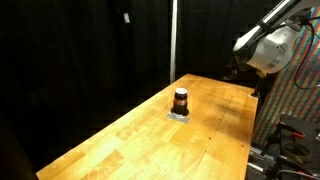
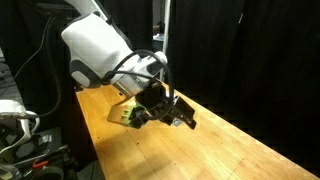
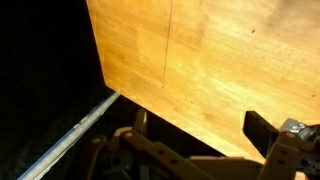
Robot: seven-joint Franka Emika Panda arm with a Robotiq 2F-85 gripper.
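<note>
A dark cylindrical container with a pale lid (image 1: 181, 101) stands upright near the middle of the wooden table. At its base lies a flat silvery piece (image 1: 178, 117). Toward the table's far right end, above the surface and well apart from the container, hangs my gripper (image 1: 232, 72). In the wrist view the gripper is open, its two dark fingers wide apart with nothing between them. A silvery object (image 3: 296, 127) shows at the right edge there, partly hidden by the right finger. The arm covers much of exterior view 2.
Bare wood (image 1: 110, 145) stretches along the table's left and front. Black curtains (image 1: 80, 70) hang behind it. A pale pole (image 1: 173, 40) rises by the far edge. Dark equipment with cables (image 1: 295, 140) stands off the table's right side.
</note>
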